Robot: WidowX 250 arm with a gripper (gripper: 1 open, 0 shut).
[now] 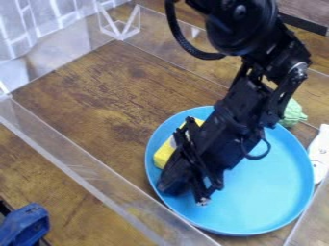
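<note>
A blue round plastic dish (257, 202) lies on the wooden table. My black gripper (176, 183) is low inside it, at its left side, next to a yellow block (166, 152) that is partly hidden behind the arm. The fingertips are dark and overlap, so whether anything is between them is hard to see.
A pale green object (294, 112) lies behind the dish, and a white utensil (320, 154) at its right. A blue object (21, 227) is at the bottom left. Clear plastic walls edge the work area. The wooden table (90, 96) is otherwise bare on the left.
</note>
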